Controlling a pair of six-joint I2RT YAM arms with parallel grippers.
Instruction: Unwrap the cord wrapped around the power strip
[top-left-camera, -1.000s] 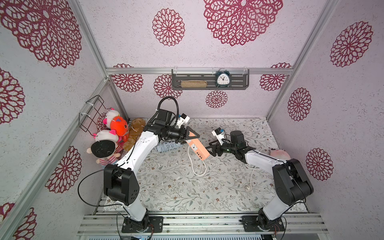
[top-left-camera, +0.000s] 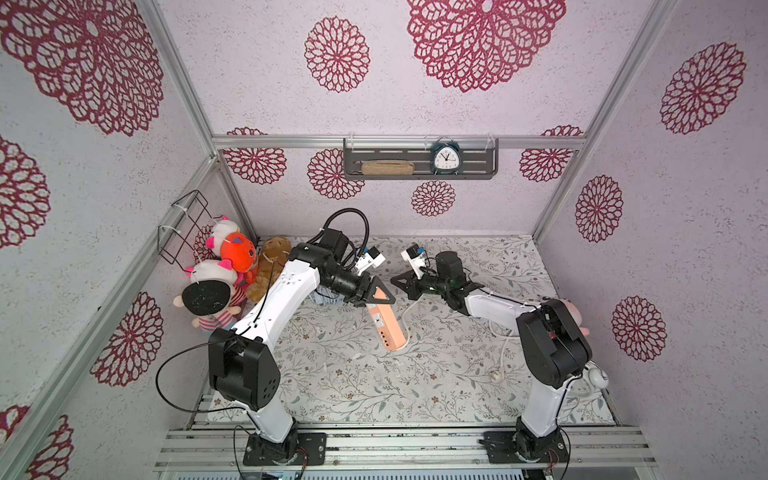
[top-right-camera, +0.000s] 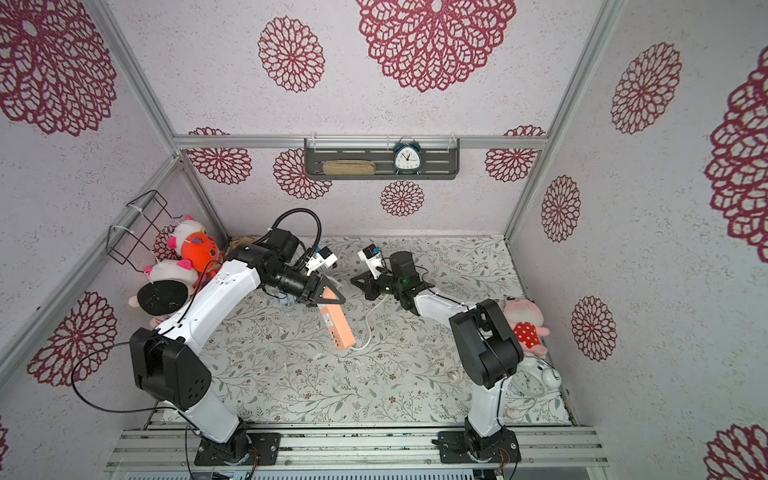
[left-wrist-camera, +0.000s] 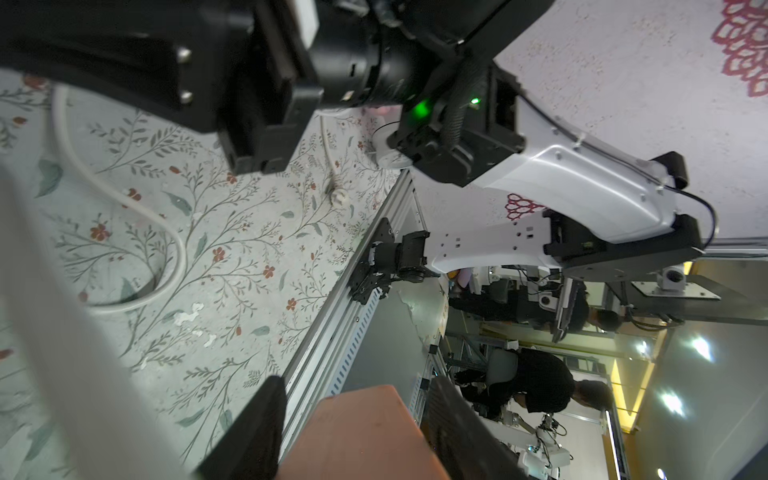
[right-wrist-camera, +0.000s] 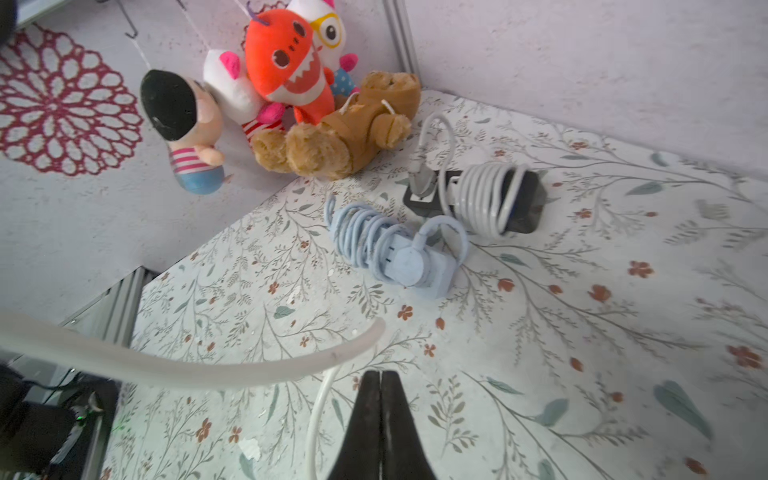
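Observation:
My left gripper is shut on the top end of the peach power strip, which hangs tilted near the middle, sockets visible; the strip also fills the left wrist view's lower edge. Its white cord runs beside it in a loose line and loop, with no wraps visible on the strip. My right gripper is shut just right of the strip's top; in the right wrist view its fingertips meet with nothing seen between them, and a blurred pale cord passes above them.
Wrapped light-blue and black strips lie at the back left, beside plush toys. More toys hang on the left wall, and a pink plush sits far right. The table's front middle is clear.
My left gripper has lowered the strip and swung its bottom end down and left. My right gripper has moved left toward the strip's top and is now shut.

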